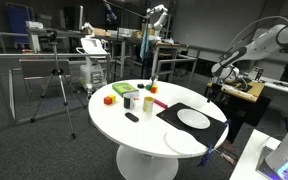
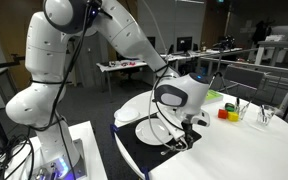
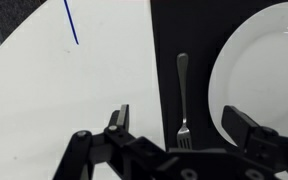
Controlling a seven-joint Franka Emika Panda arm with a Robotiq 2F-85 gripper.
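Observation:
A silver fork (image 3: 183, 92) lies on a black mat (image 3: 191, 25), its tines toward my gripper. Beside the fork is a round white plate (image 3: 267, 65), partly cut off by the frame's edge in the wrist view. My gripper is open, its fingers (image 3: 121, 117) spread wide on either side of the tine end, with nothing held. How high it hangs over the mat is hard to judge. From the first exterior view, the same plate (image 1: 193, 118) rests flat on the mat near the table's right side.
Another white plate (image 1: 179, 141) sits near the table's front edge. A green tray (image 1: 122, 88), a yellow cup (image 1: 148, 104) and several small coloured items occupy the back and left. A dark object (image 1: 132, 117) lies near the left-centre. Bare white tabletop (image 3: 74, 90) adjoins the mat.

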